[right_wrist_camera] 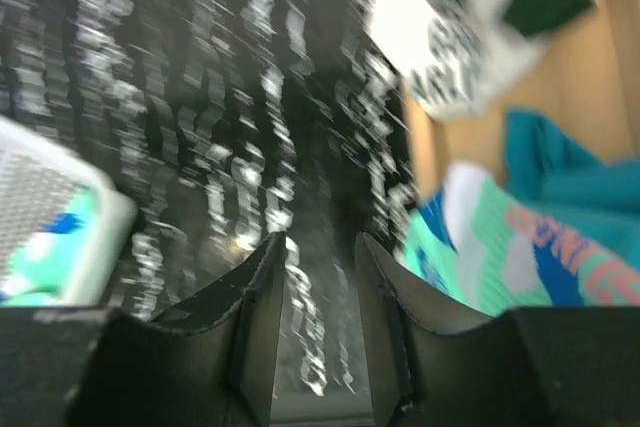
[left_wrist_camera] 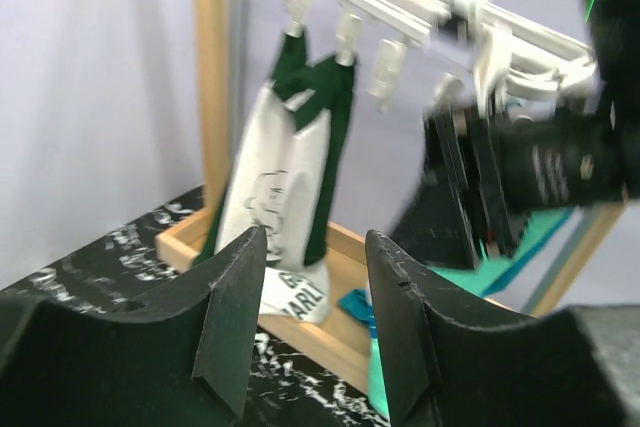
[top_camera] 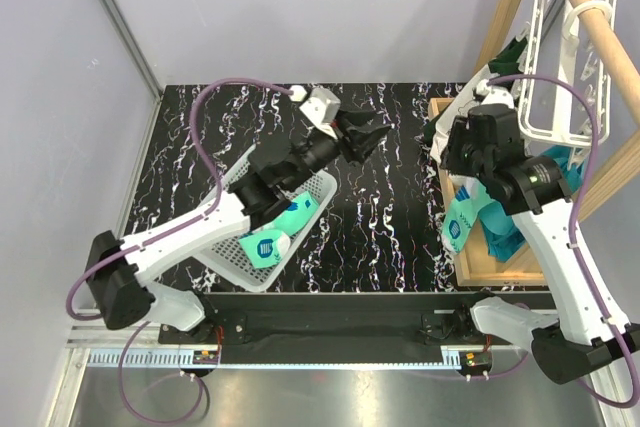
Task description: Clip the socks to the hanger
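Note:
The white clip hanger [top_camera: 548,133] hangs on the wooden stand at the right. A white and dark green sock pair [left_wrist_camera: 318,162] hangs from its clips in the left wrist view. Below the hanger in the top view are a mint sock [top_camera: 460,219] and a teal sock [top_camera: 502,237]; their upper ends are hidden by the right arm. My left gripper is open and empty over the table, apart from the socks. Open too, my right gripper points down beside the hanging socks, nothing between its fingers.
A light grey basket [top_camera: 328,185] on the left holds mint socks [top_camera: 265,247], partly under the left arm. The stand's wooden base [top_camera: 482,269] and slanted pole [top_camera: 605,39] border the right side. Black patterned table [top_camera: 375,217] lies clear between basket and stand.

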